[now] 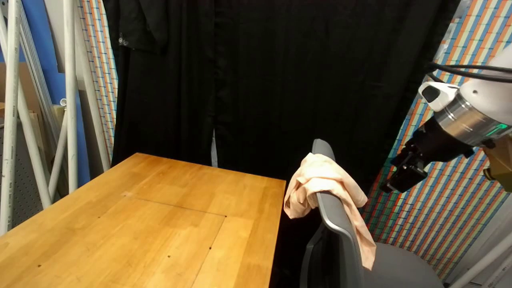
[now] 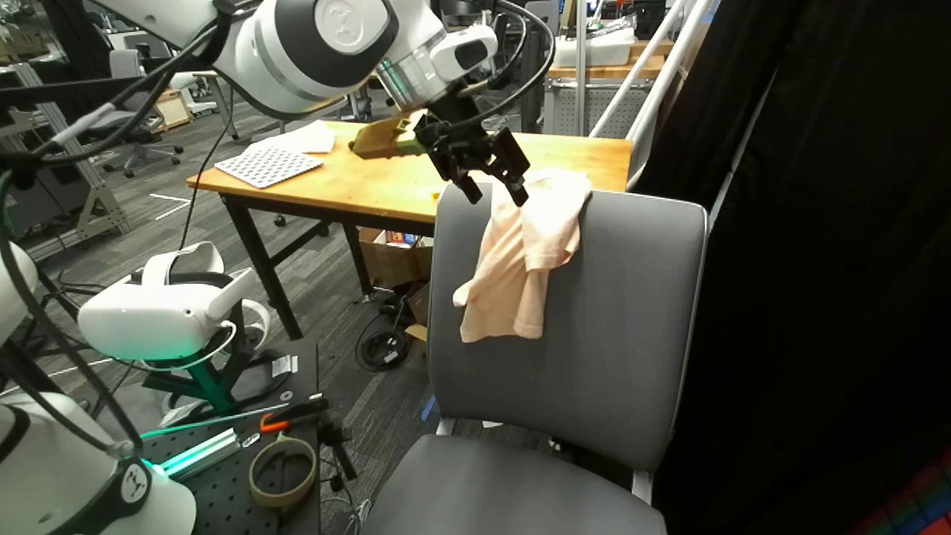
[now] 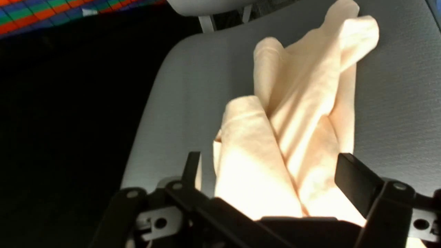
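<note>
A peach-coloured cloth [image 1: 319,178] hangs folded over the top of a grey chair's backrest [image 2: 624,303]. Seen from the seat side, the cloth [image 2: 526,267] drapes down the front of the backrest, left of its middle. My gripper [image 2: 497,198] is open, in front of the backrest's top edge and apart from the cloth in exterior view 1, where the gripper [image 1: 391,175] hangs to the right of it. In the wrist view the cloth [image 3: 301,124] shows beyond and between the spread fingers, and nothing is gripped.
Behind the chair stands a wooden table [image 1: 192,225], bare in exterior view 1. The chair seat [image 2: 508,490] is empty. A black curtain [image 1: 288,86] hangs beside the chair. Near the arm's base are a white headset [image 2: 160,312] and a tape roll [image 2: 283,472].
</note>
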